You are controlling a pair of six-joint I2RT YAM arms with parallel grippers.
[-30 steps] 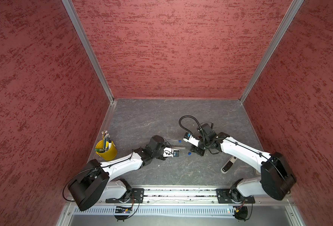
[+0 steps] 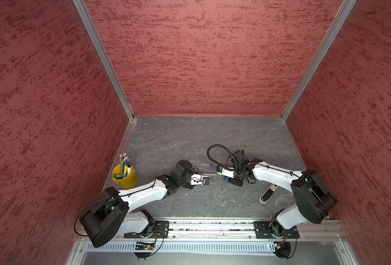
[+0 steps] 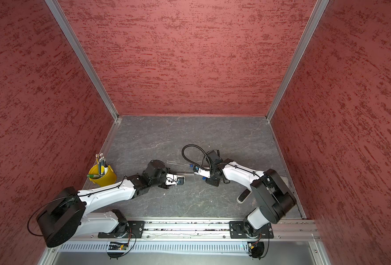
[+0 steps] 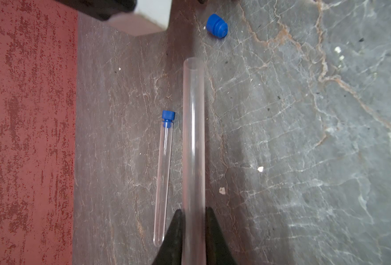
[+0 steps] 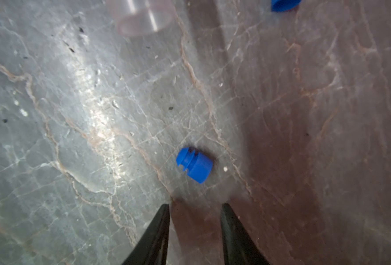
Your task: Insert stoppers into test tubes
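Note:
A clear, uncapped test tube [image 4: 193,141] is gripped in my left gripper, its open mouth pointing away from the fingers. The loose blue stopper lies on its side on the grey table, apart from that tube; the left wrist view also shows this stopper [image 4: 216,26] beyond the tube's mouth. My right gripper is open and empty, the stopper just ahead of its fingertips. Of the held tube, only the mouth end [image 5: 143,17] shows in the right wrist view. A second tube [image 4: 163,176] lies on the table with a blue stopper [image 4: 168,115] in its end.
A yellow cup [image 2: 125,177] of pens stands at the far left. By the right arm lies a grey-and-black object [image 2: 268,193]. The table's back [image 2: 204,132] is clear. Both grippers are close together mid-table.
My right gripper has come lower and nearer the loose stopper, which has turned and now lies differently. The left gripper still holds its tube, having shifted only slightly.

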